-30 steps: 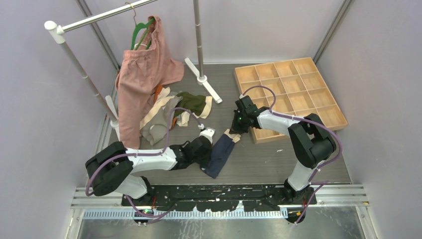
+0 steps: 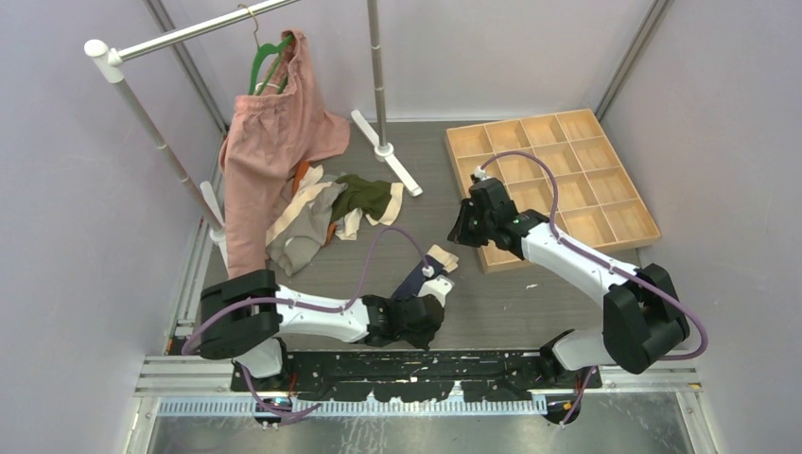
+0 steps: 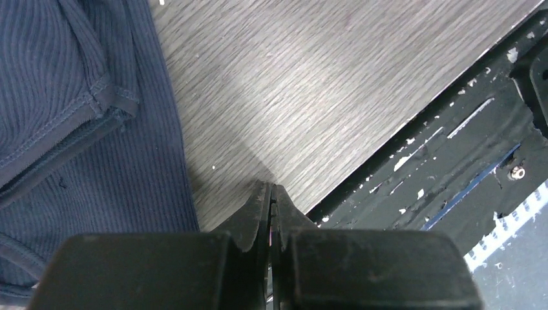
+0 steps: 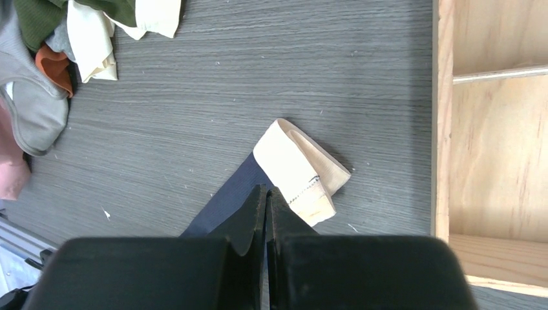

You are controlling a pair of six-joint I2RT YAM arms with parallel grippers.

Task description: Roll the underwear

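The navy underwear with its cream waistband lies folded into a strip on the floor, its near part hidden under the left arm in the top view. In the left wrist view its ribbed navy leg end lies just left of my left gripper; those fingers are shut with nothing showing between them. My right gripper hovers beyond the waistband. Its fingertips are together in the right wrist view, with no cloth seen between them, and the waistband lies untouched past them.
A wooden compartment box stands at the right, close to the right gripper. Several loose garments lie at the left below pink trousers on a rack. Bare floor shows right of the underwear.
My left gripper has moved right and toward the front edge, now covering the underwear's near end. My right gripper has lifted back from the waistband, up and slightly right.
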